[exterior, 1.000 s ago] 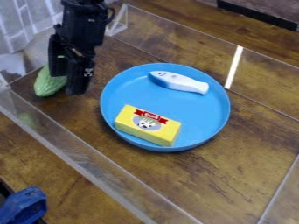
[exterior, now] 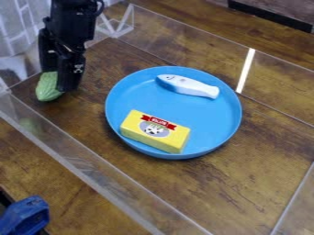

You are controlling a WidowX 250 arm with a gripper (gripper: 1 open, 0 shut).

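Observation:
My black gripper (exterior: 61,72) hangs at the upper left, open, over a green vegetable-like object (exterior: 48,88) on the wooden table; its fingers partly hide that object. A blue plate (exterior: 203,124) holds a white fish-shaped item (exterior: 186,86) toward the back and a yellow box (exterior: 154,131) with a red label toward the front.
Clear plastic walls run along the left side of the table. A blue object (exterior: 22,217) lies at the bottom left. The wood right of the plate is clear.
My gripper has moved left and up, further over the green object. The plate and its contents have stayed in place.

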